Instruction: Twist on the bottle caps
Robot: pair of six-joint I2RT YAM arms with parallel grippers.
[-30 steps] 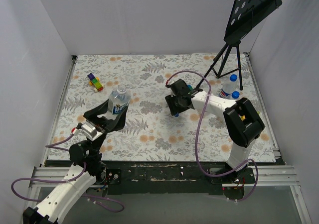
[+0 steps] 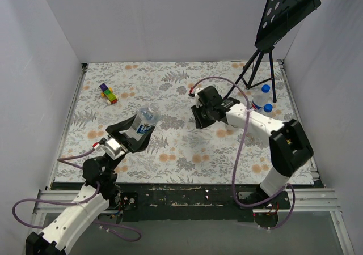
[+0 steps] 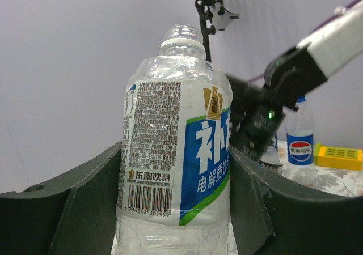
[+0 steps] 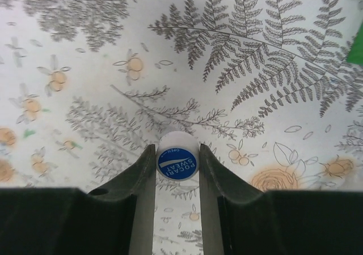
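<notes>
A clear bottle (image 2: 146, 118) with a white and blue label is held up at the left of the table, its open neck (image 3: 182, 33) bare of any cap and pointing upward. My left gripper (image 2: 143, 124) is shut on this bottle, with a dark finger on each side of its body in the left wrist view. Over the middle of the table, my right gripper is shut on a small cap (image 4: 177, 163) with a blue, lettered top. Between cap and bottle neck there is a clear gap in the top view.
Bottles with blue caps, one a Pepsi bottle (image 2: 261, 98), stand at the right near the black stand (image 2: 262, 54). Colourful blocks (image 2: 108, 93) lie at the back left. The table's middle front is bare patterned cloth.
My left gripper and the bottle have shifted right and slightly toward the front. The right arm's elbow has swung outward to the right, while its gripper stays near the table's middle.
</notes>
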